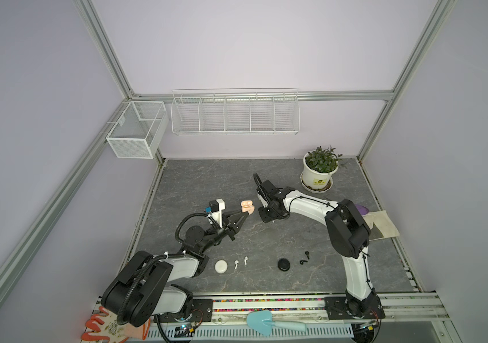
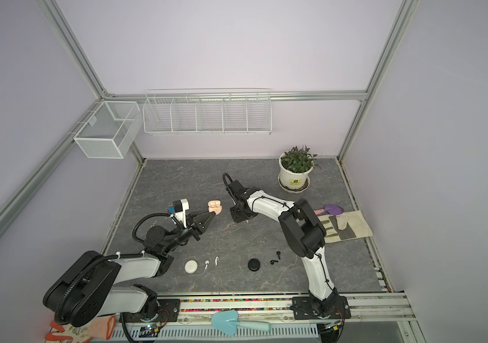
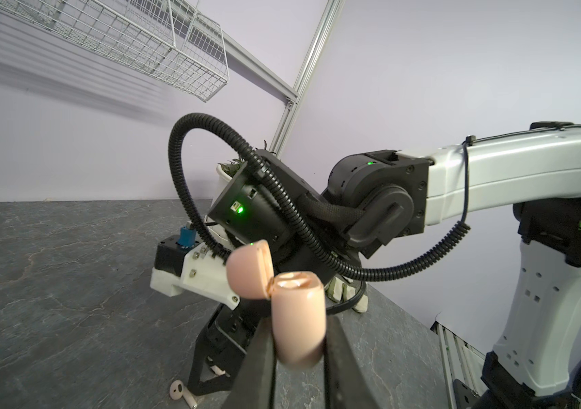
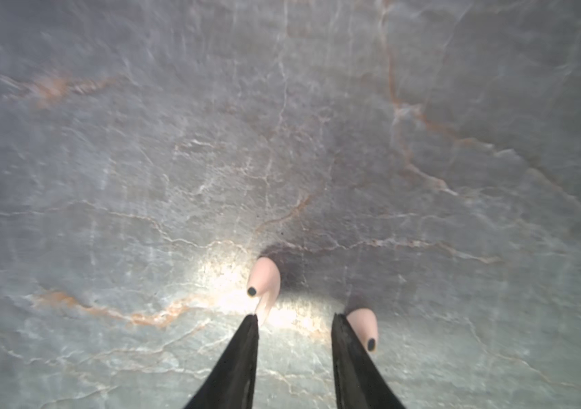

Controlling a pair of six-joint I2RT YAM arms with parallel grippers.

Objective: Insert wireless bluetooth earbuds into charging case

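Observation:
A pink charging case (image 3: 296,320), lid flipped open, is held upright in my left gripper; in the top left view it (image 1: 247,208) hangs left of my right gripper. My right gripper points down at the table with fingers parted and nothing between them. Two pink-looking earbuds (image 4: 263,276) lie below it, one just beyond the left fingertip, the other (image 4: 365,327) beside the right fingertip.
A white case (image 1: 221,266) with white earbuds and a black case (image 1: 283,264) with black earbuds lie at the front. A potted plant (image 1: 320,171) stands back right, beside a cloth (image 1: 387,225) with tools. Wire baskets hang on the walls.

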